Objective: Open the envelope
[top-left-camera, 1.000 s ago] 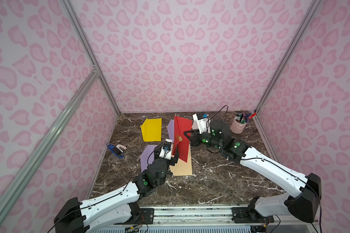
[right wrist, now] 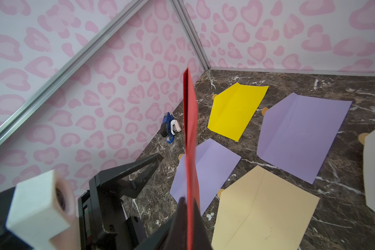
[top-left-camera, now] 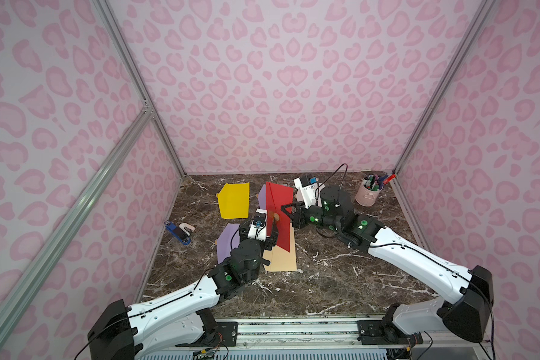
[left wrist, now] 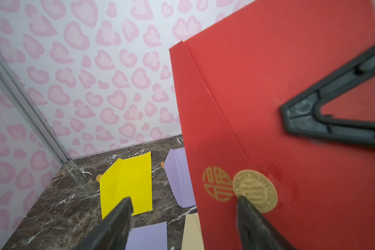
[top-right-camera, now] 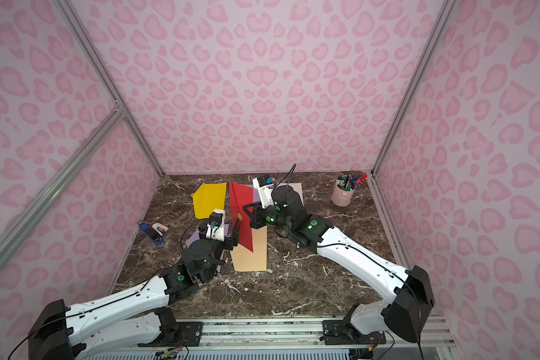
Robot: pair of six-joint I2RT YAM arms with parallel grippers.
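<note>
A red envelope (top-left-camera: 283, 204) with a gold seal (left wrist: 255, 190) and a lengthwise crease near its left edge is held up above the table. My right gripper is shut on it, and the envelope shows nearly edge-on between the fingers in the right wrist view. One black right finger (left wrist: 302, 114) lies across the red face in the left wrist view. My left gripper stands part open at the envelope's left side. The envelope's left edge runs down between its blurred fingertips, and the right one overlaps the red face. Whether they touch it I cannot tell.
Yellow (top-left-camera: 234, 201), purple (right wrist: 304, 133) and cream (right wrist: 264, 208) envelopes lie on the dark marble table beneath and around the arms. A blue stapler (top-left-camera: 178, 232) is at the left, a pink pen cup (top-left-camera: 367, 193) at the back right. The table's right front is clear.
The right gripper and red envelope have shifted slightly left and the envelope's top sits a little lower. The left gripper has moved slightly up in the top left view.
</note>
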